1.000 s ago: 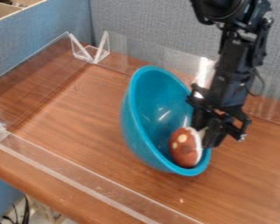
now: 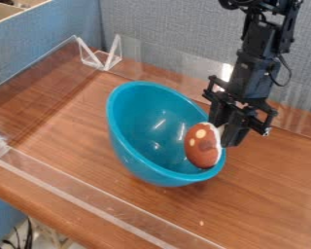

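Observation:
A teal oval bowl sits tilted on the wooden table, right of centre in the camera view. A reddish-brown spotted object with a white part lies inside it at the right side. My black gripper comes down from above at the bowl's right rim, shut, with its lower end just right of the spotted object's brown part; the fingertips grip the object by its white part.
A blue box with a beige interior stands at the upper left. Clear plastic brackets are fixed at the table's left and back edges. Bare table extends to the left and front.
The spotted object has moved up and slightly left from its place about a second ago, and the gripper has risen slightly. The bowl's front has shifted upward in view.

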